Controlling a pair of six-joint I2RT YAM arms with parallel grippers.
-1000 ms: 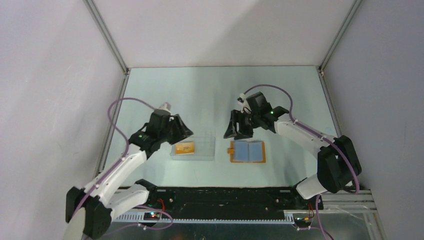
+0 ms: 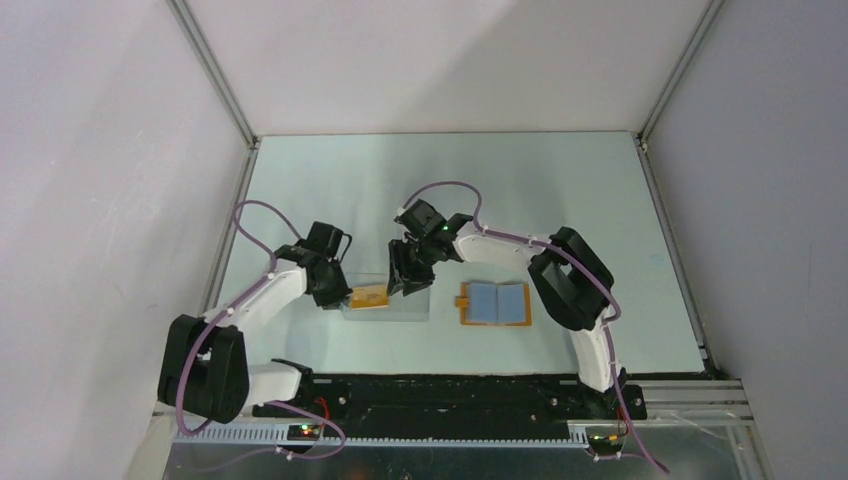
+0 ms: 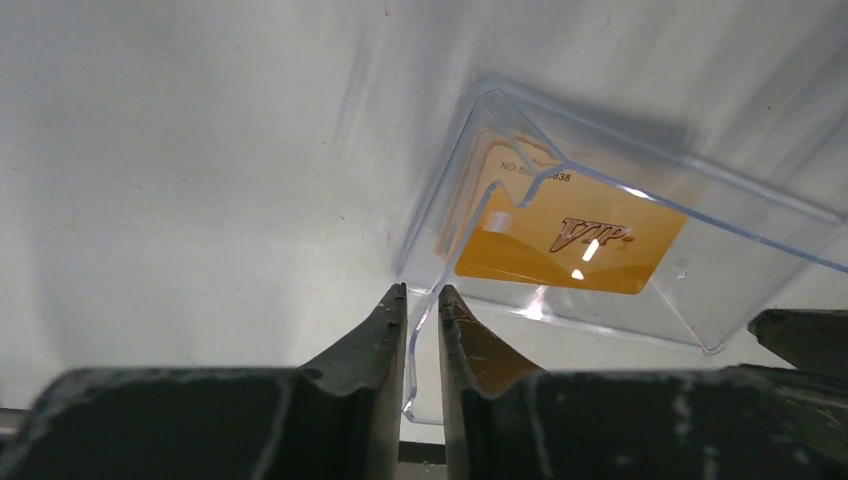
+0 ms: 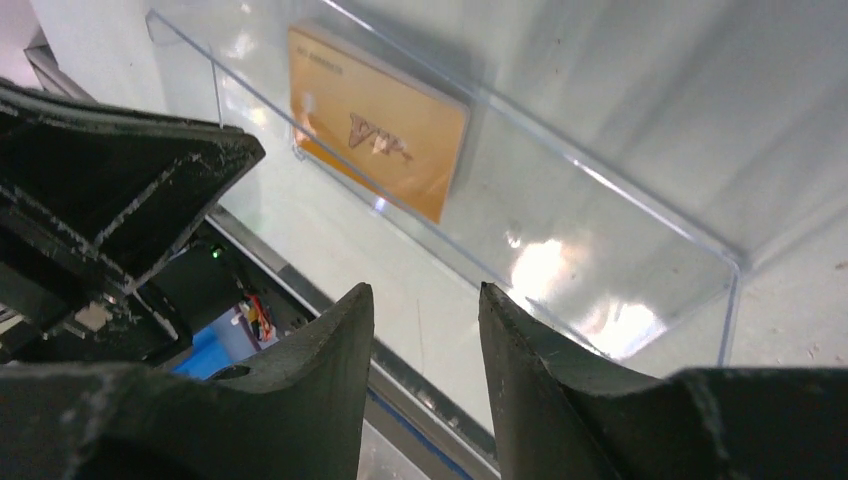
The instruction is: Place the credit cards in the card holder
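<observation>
A stack of orange cards (image 2: 369, 297) lies inside a clear plastic box (image 2: 411, 311); the top card (image 3: 560, 235) reads "VIP". At the box's left end my left gripper has its fingertips on either side of the clear end wall, slightly apart. Whether they touch it, I cannot tell. Over the box, to the right of the cards, hangs my right gripper, open, with no card between its fingers. The card holder (image 2: 496, 303), orange-edged with two pale blue pages, lies spread open to the right of the box.
In the right wrist view, the left gripper's dark body (image 4: 110, 190) is close to the box's card end. The white table (image 2: 460, 350) is bare behind the box and right of the card holder. Its front edge borders a dark rail (image 2: 450, 398).
My left gripper has moved leftward and down, from over the box to its left end. The right gripper travelled left from above the card holder to over the box. Cards and box stayed put.
</observation>
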